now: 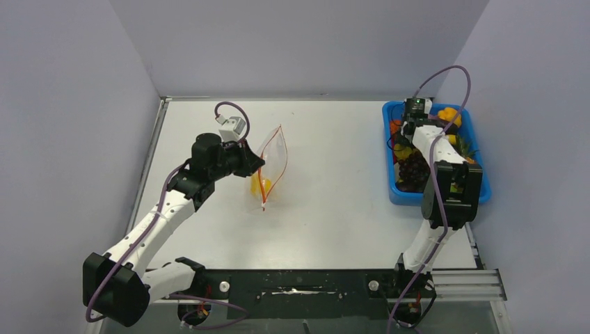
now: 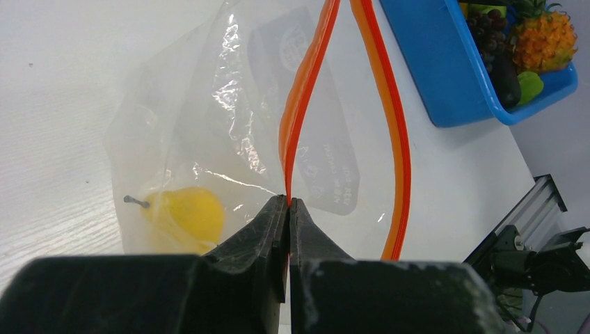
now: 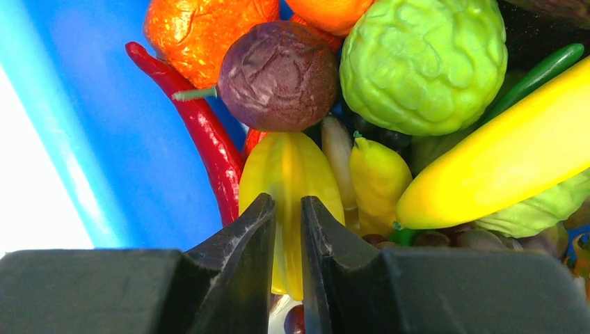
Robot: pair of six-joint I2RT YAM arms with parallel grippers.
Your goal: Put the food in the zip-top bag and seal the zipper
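The clear zip bag (image 1: 277,154) stands on the table with its orange-red zipper edges parted. My left gripper is shut on one zipper edge (image 2: 303,94) of it. A yellow fruit with a dark stem (image 2: 184,214) lies inside the bag. Over the blue bin (image 1: 401,197) at the right, my right gripper is part open. Its fingers (image 3: 250,229) stand over a yellow ridged star fruit (image 3: 287,163), which shows in the gap between them. Whether the fingers touch it, I cannot tell.
Around the star fruit lie a red chili (image 3: 202,136), a purple round fruit (image 3: 278,76), a green bumpy fruit (image 3: 424,66), a small yellow lemon (image 3: 379,182) and a long yellow vegetable (image 3: 497,153). Bare table (image 1: 341,181) lies between bag and bin.
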